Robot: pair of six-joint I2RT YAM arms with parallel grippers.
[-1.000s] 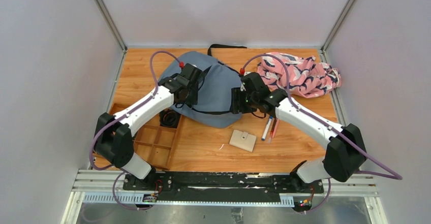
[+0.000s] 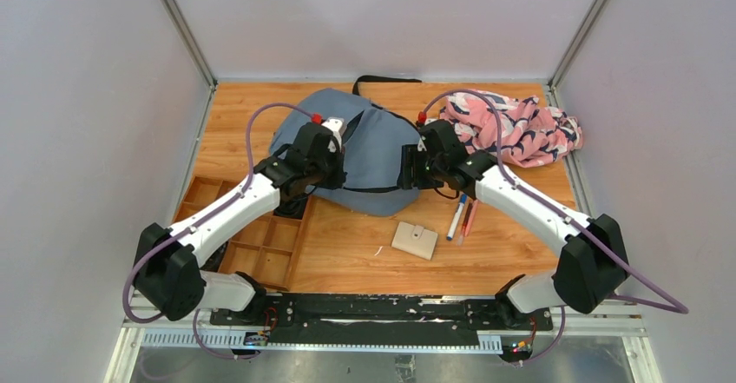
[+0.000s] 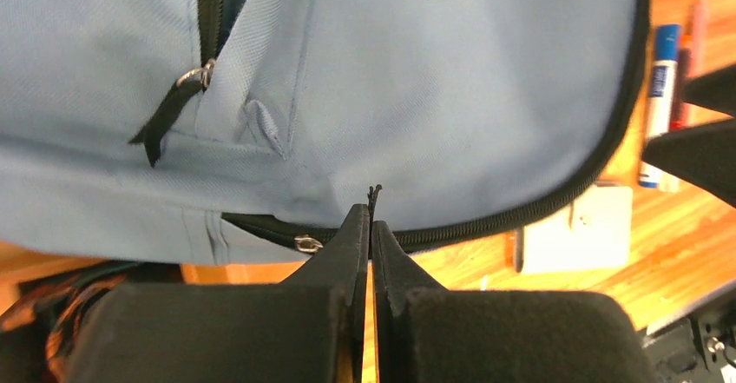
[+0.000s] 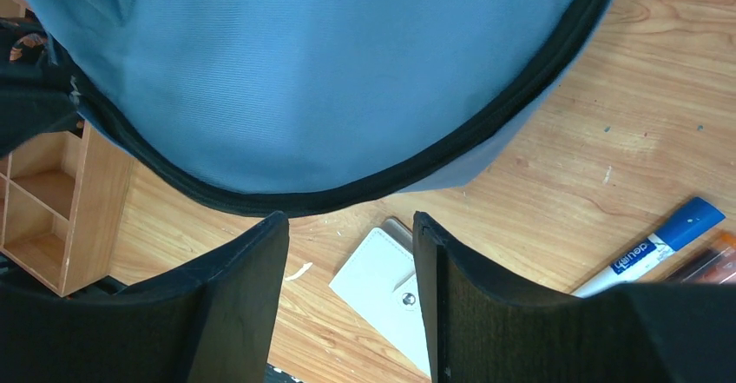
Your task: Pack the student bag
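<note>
A grey-blue bag [image 2: 369, 144] lies on the table, its front opening edged by a black zipper [image 3: 486, 225]. My left gripper is at that edge, its fingers shut together, with a thin dark strand showing at the tips. A metal zipper slider [image 3: 308, 243] sits just left of them; whether the strand belongs to it I cannot tell. My right gripper stands open below the bag's rim at the right part of the opening, with nothing held. On the table in front lie a beige wallet [image 2: 415, 240], a blue-capped marker [image 2: 456, 218] and reddish pens [image 2: 469, 219].
A wooden compartment box [image 2: 276, 253] stands at the left, partly under my left arm, with a dark coiled item [image 2: 292, 207] in it. Pink patterned cloth [image 2: 521, 129] is heaped at the back right. The front middle of the table is mostly bare.
My left gripper has shifted a little right and toward the front along the bag's edge. The right gripper has moved slightly to the right. The bag's front edge has changed shape a little.
</note>
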